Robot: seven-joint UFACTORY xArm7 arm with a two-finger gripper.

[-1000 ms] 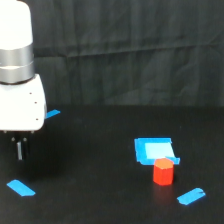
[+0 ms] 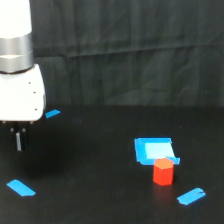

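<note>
An orange-red block (image 2: 163,172) rests on the dark table toward the right, just in front of a white patch (image 2: 159,150) framed in blue tape. At the left edge hangs the white arm, with my gripper (image 2: 18,143) at its lower end, dark and small against the black background. A wide stretch of table separates it from the block. Whether its fingers are apart or together is too dim to make out. No object shows at its tip.
Blue tape strips lie at the front left (image 2: 21,187), the front right (image 2: 191,196) and farther back at the left (image 2: 52,113). Black curtain (image 2: 130,50) hangs behind. The middle of the table is clear.
My gripper has risen slightly at the left. The block, the white patch and the tape strips stay where they were.
</note>
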